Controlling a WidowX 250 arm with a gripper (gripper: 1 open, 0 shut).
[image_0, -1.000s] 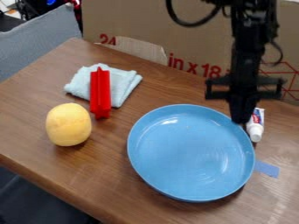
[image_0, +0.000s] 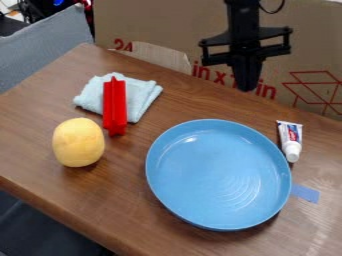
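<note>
The black gripper (image_0: 247, 70) hangs in the air at the top of the view, in front of the cardboard, shut with nothing visible between its fingers. Below it on the wooden table, a blue plate (image_0: 218, 175) is at the centre right. A toothpaste tube (image_0: 291, 141) lies just to the plate's right. A red bar-shaped object (image_0: 115, 105) rests at the edge of a light blue folded cloth (image_0: 92, 93). A yellow round object (image_0: 78, 142) sits to the left of the plate.
A cardboard box (image_0: 160, 25) stands along the back of the table. The table (image_0: 60, 100) has bare room at the left and in the middle behind the plate. A blue tape piece (image_0: 305, 192) is at the right.
The gripper has risen from near the plate and tube to the top of the view, moving up and slightly left over the last second. The objects on the table look unchanged.
</note>
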